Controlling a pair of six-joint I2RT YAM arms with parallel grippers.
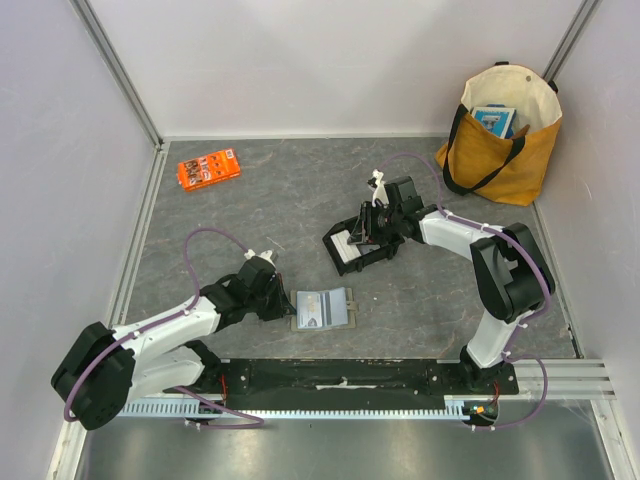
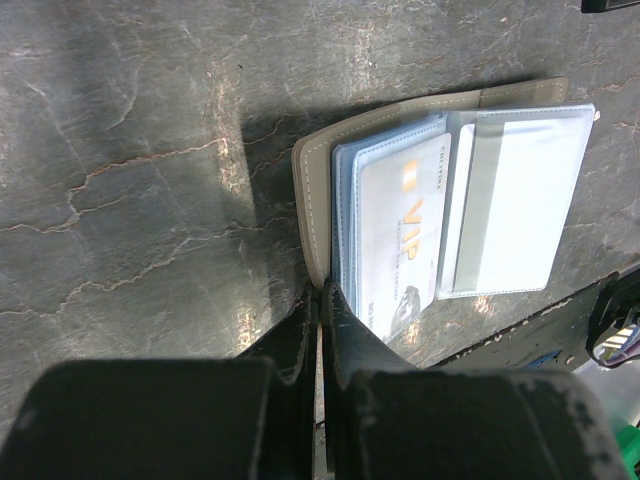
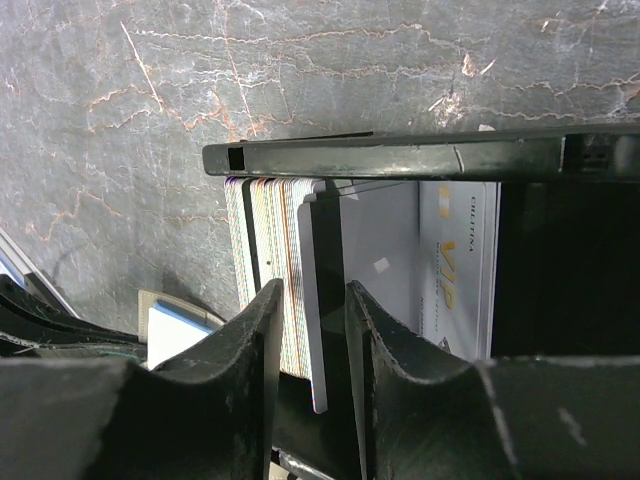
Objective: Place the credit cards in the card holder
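Observation:
My left gripper is shut at the left edge of the open card holder [image 2: 520, 200], beside its sleeves and a VIP card [image 2: 398, 220]; whether the holder's thin cover is between the fingers is unclear. In the top view, the holder [image 1: 334, 306] lies at front centre. My right gripper is part open over a black tray [image 3: 390, 155] of stacked cards [image 3: 268, 230], its fingertips at a dark-edged card near the stack's end. A VIP card [image 3: 455, 260] lies flat in the tray.
An orange pack [image 1: 208, 169] lies at the back left and a yellow tote bag [image 1: 505, 150] stands at the back right. The back centre of the grey table is clear.

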